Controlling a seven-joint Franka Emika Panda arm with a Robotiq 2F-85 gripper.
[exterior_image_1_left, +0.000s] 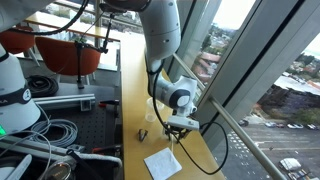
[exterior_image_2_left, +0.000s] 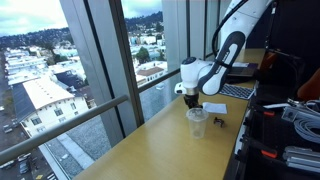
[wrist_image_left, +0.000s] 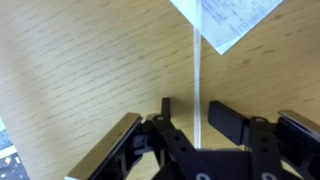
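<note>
In the wrist view a thin white stick runs lengthwise between the two fingers of my gripper. The fingers stand part open, with a gap visible between the stick and the left finger. Wooden tabletop lies beneath them. From outside, my gripper is low over the table, behind the clear cup; its fingertips are too small there to make out clearly. A white sheet of paper lies flat on the table near the gripper, and one corner of the paper shows at the top of the wrist view.
A small dark object lies on the table near the cup. Window glass and its frame border one side of the table. A black cable loops from the arm. Bare tabletop stretches out in front of the cup.
</note>
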